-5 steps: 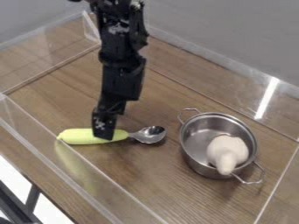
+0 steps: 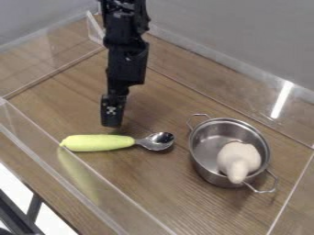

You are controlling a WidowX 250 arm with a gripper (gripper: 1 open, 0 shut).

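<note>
My black gripper (image 2: 113, 114) hangs low over the wooden surface, just behind a yellow-green object (image 2: 95, 142), apart from it and open. A metal spoon (image 2: 157, 141) lies at the right end of the yellow-green object. To the right stands a steel pot (image 2: 211, 133) with two handles, holding a pale, rounded object (image 2: 240, 158) with a narrower end toward the front.
Clear walls bound the wooden surface (image 2: 147, 197) at the back, left and front. The surface behind the spoon and in front of it is free.
My gripper has moved back, away from the yellow-green object and slightly leftward. The spoon, yellow-green object and pot have stayed in place.
</note>
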